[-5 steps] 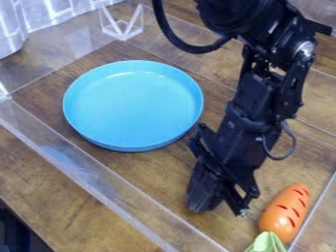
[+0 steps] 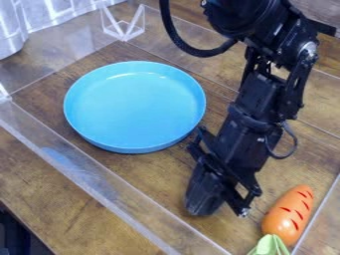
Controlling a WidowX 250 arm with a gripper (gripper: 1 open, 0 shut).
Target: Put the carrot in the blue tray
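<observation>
An orange carrot (image 2: 288,212) with dark marks and a pale green top lies on the wooden surface at the lower right. The round blue tray (image 2: 134,146) rests empty at the upper left. Between them, low over the wood, my black gripper (image 2: 224,202) points downward, left of the carrot and apart from it. Its fingers are dark and overlap in this view, so how wide they stand cannot be made out. No object shows between them.
A clear low wall (image 2: 86,171) runs diagonally along the left and front. At the back stands a small clear bracket (image 2: 123,23), near white cloth (image 2: 40,17). Bare wood lies between the tray and the gripper.
</observation>
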